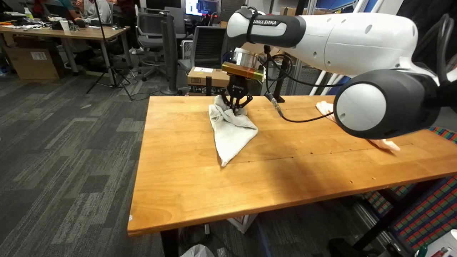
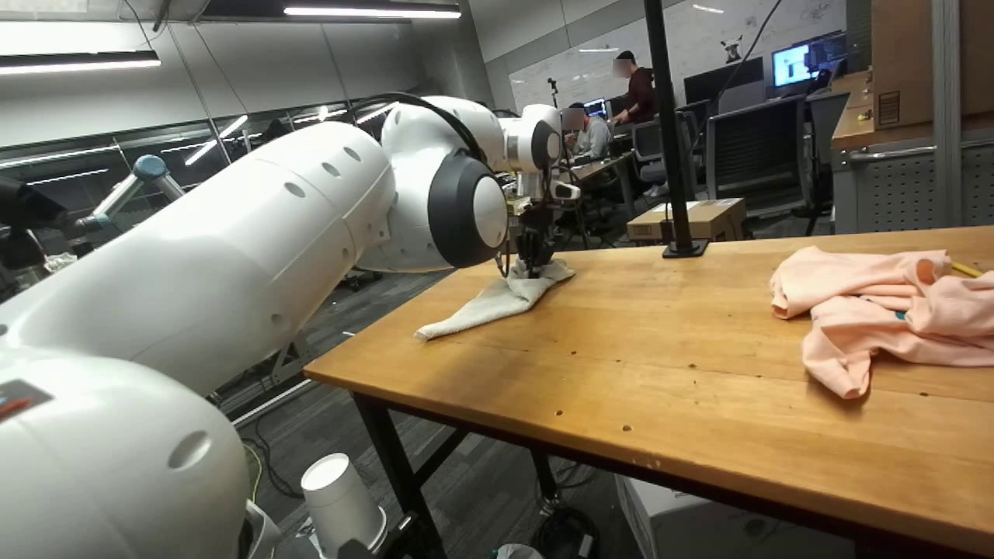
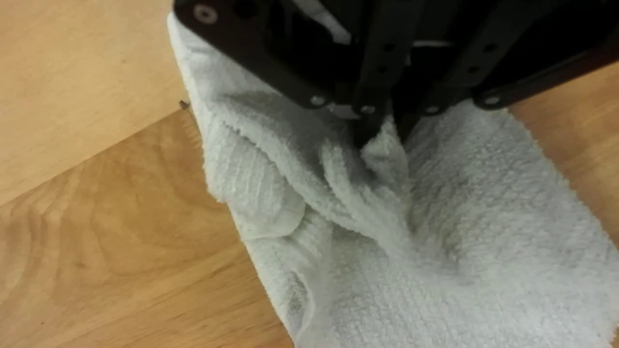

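Note:
A white terry towel (image 1: 232, 135) lies bunched on the wooden table (image 1: 184, 180), one pointed end toward the near side. My gripper (image 1: 234, 110) is down at its far, crumpled part. In the wrist view a pinched fold of the towel (image 3: 386, 153) rises between the dark fingertips, and my gripper is shut on it. Layered folds spread left of the fingers, and a flatter stretch lies to the right. From the other side, the towel (image 2: 494, 306) rests low along the tabletop under the gripper (image 2: 533, 267).
A crumpled peach cloth (image 2: 881, 312) sits on the table's other end, partly behind the arm in exterior view 1. A black post (image 2: 685, 247) stands at the table's edge. Between the towel and the peach cloth the tabletop is bare.

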